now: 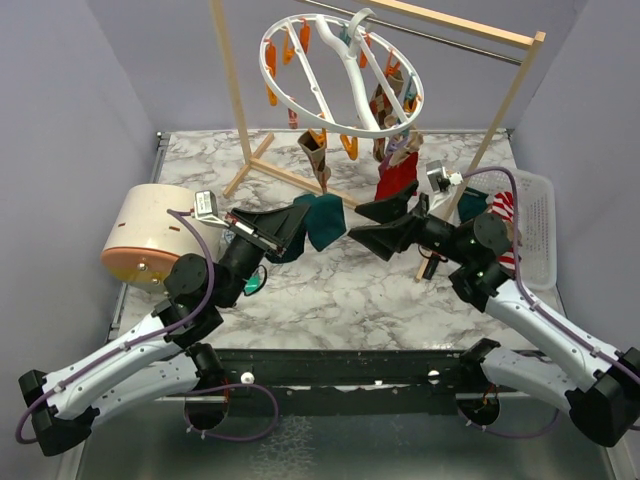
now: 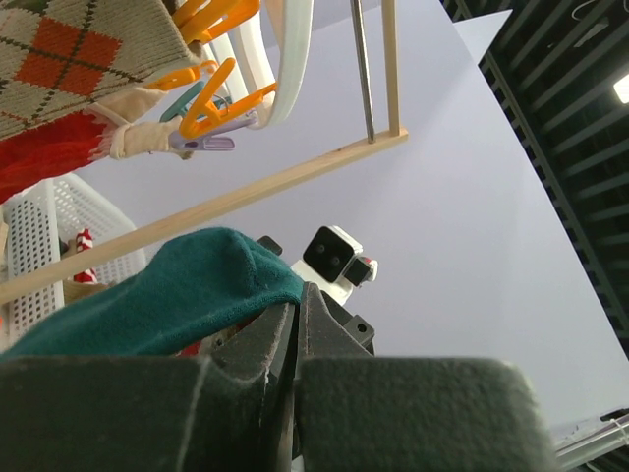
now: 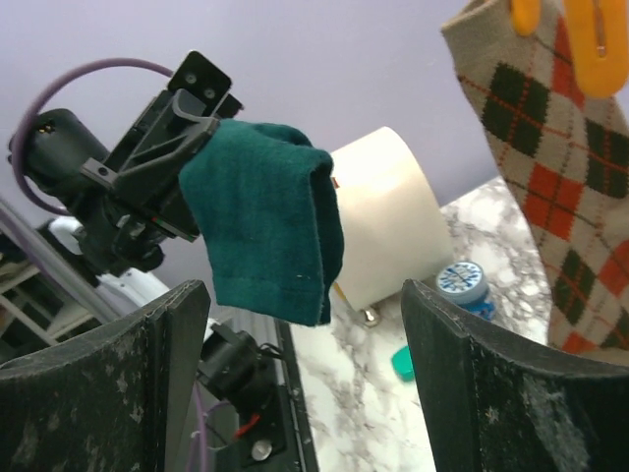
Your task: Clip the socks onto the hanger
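Observation:
My left gripper [image 1: 298, 208] is shut on a teal sock [image 1: 325, 222], which hangs from its tips; in the right wrist view the sock [image 3: 257, 221] dangles from it. My right gripper [image 1: 358, 222] stands open to the right of the sock, its fingers facing it with nothing between them. The round white hanger [image 1: 364, 133] with orange clips [image 1: 350, 146] hangs above both. A patterned sock [image 1: 312, 150], a red sock [image 1: 395, 176] and other socks hang from it; in the left wrist view a diamond-patterned sock [image 2: 69, 54] is close above the teal one.
A white basket [image 1: 540, 230] with striped socks is at the right, behind the right arm. A cream drum [image 1: 155, 225] stands at the left. Wooden stand bars [image 1: 236, 90] frame the hanger. The front middle of the marble table is mostly clear.

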